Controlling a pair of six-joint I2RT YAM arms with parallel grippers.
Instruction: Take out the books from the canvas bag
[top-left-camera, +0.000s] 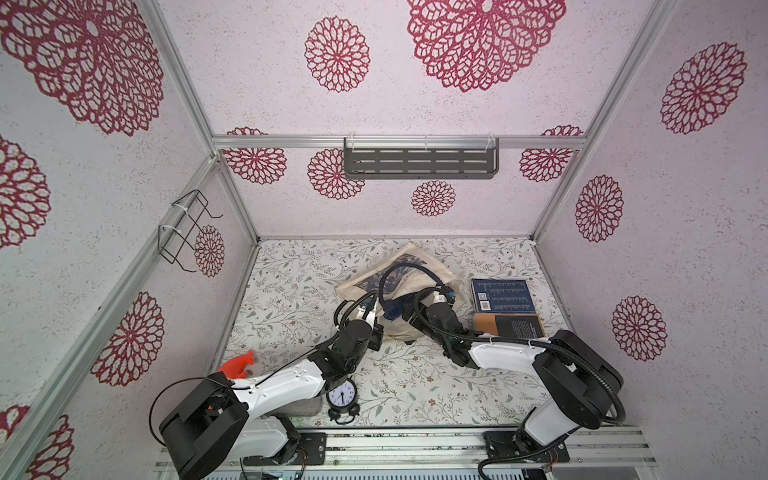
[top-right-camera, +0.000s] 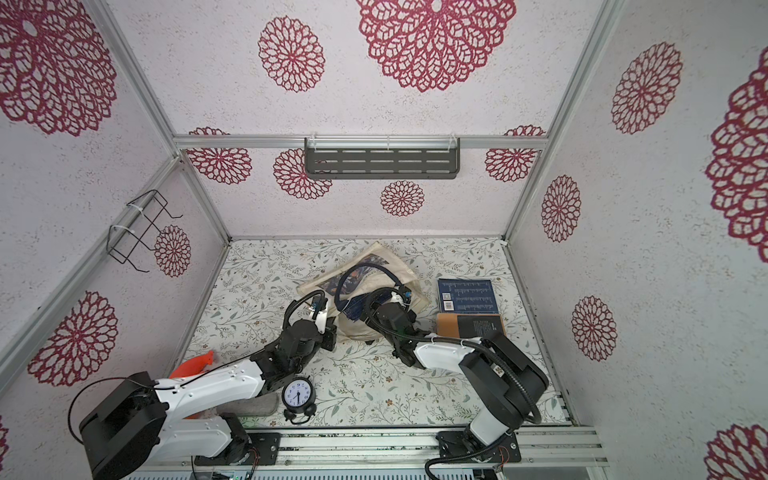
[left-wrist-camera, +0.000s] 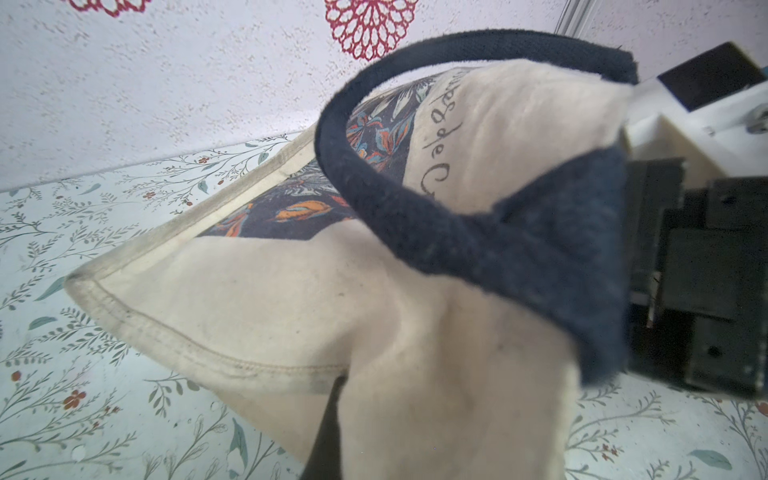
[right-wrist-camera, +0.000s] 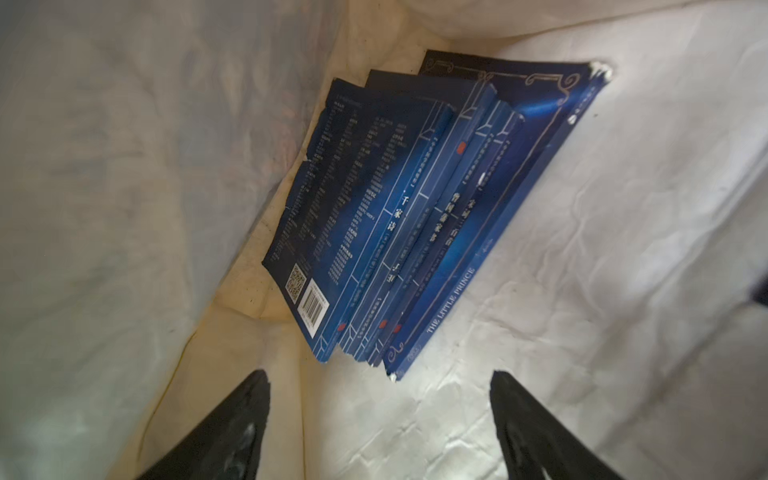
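The cream canvas bag (top-left-camera: 400, 256) lies at centre with navy handles (left-wrist-camera: 416, 240), its mouth raised at my left gripper (top-left-camera: 369, 316), which is shut on the bag's edge beside a handle. My right gripper is inside the bag, open, fingers empty. Before it lies a slanted stack of several blue books (right-wrist-camera: 352, 208), the rearmost reading "The Little Prince" (right-wrist-camera: 512, 184); they rest against the bag's pale lining (right-wrist-camera: 624, 224).
Two books (top-left-camera: 502, 294) lie flat right of the bag. An alarm clock (top-left-camera: 342, 394) stands near the front beside my left arm; an orange object (top-left-camera: 236, 366) sits front left. Back left is clear.
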